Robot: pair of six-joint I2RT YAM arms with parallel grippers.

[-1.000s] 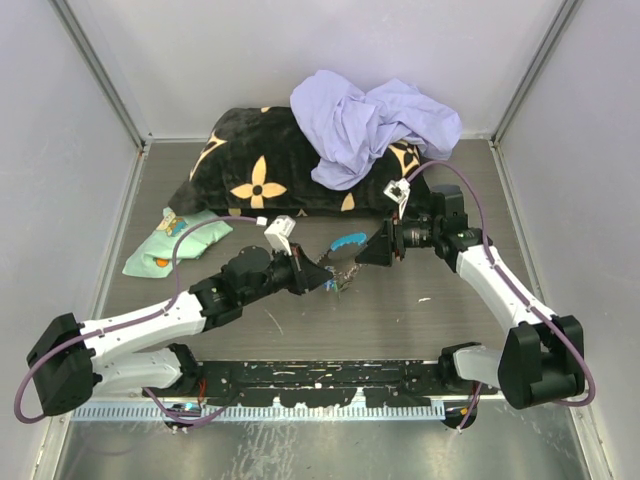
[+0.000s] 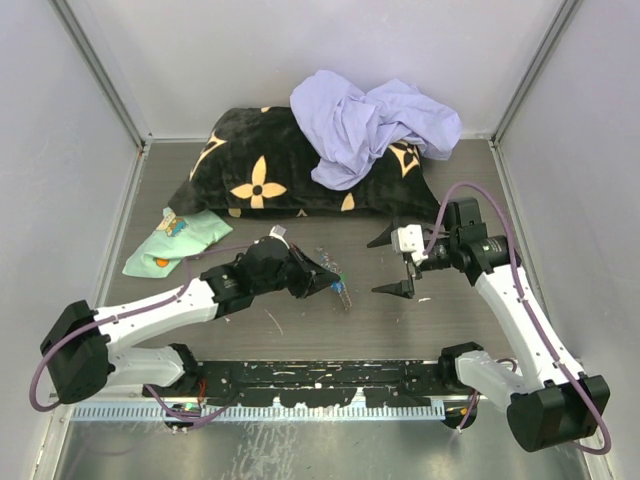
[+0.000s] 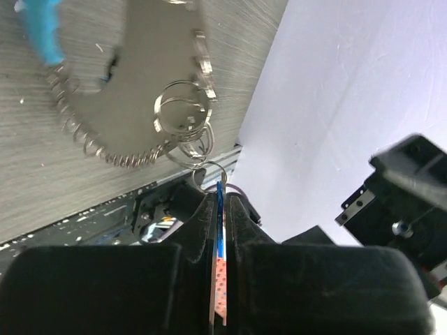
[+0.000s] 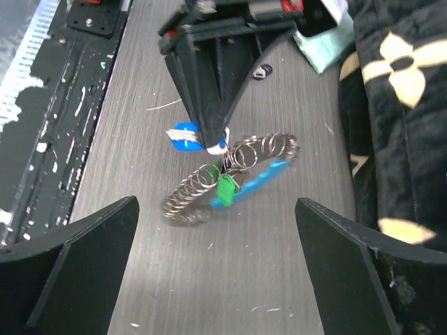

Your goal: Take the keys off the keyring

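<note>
My left gripper (image 2: 333, 284) is shut on a blue-headed key, which shows edge-on as a thin blue strip between its fingers in the left wrist view. From there hangs the keyring, with wire rings (image 3: 185, 115) and a springy metal coil (image 3: 133, 159) with a blurred blue sleeve (image 4: 258, 183). A green key (image 4: 225, 189) hangs among the rings in the right wrist view. To the right of the keyring, my right gripper (image 2: 384, 266) stands wide open, nothing between its fingers. The hanging keyring is apart from it.
A dark flowered cushion (image 2: 290, 170) with a lilac cloth (image 2: 365, 130) on it fills the back. A mint green cloth (image 2: 190, 240) lies at the left. The grey tabletop (image 2: 330, 335) in front is mostly clear.
My right gripper, closed near the keyring earlier, has opened wide, backed off to the right and turned. The keyring swung down and hangs from my left gripper, which has moved and tilted slightly.
</note>
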